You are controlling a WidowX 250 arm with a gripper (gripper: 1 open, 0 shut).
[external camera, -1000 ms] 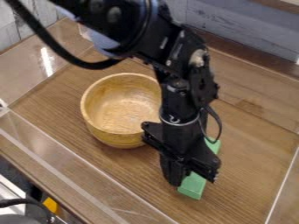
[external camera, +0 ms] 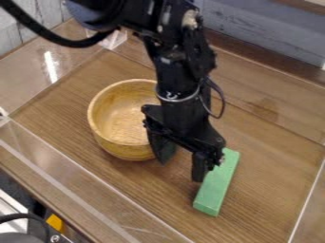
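My black gripper is open, its fingers pointing down above the wooden table, just left of a flat green block. The block lies on the table at the lower right, with its upper end close to the right finger. A round tan bowl sits left of the gripper, partly hidden behind it. I see nothing between the fingers.
The wooden table is clear to the right and at the back right. A pale wall runs along the back. Cables and a small yellow object lie beyond the front left edge.
My gripper has risen and shifted up and left from over the green block, uncovering more of it.
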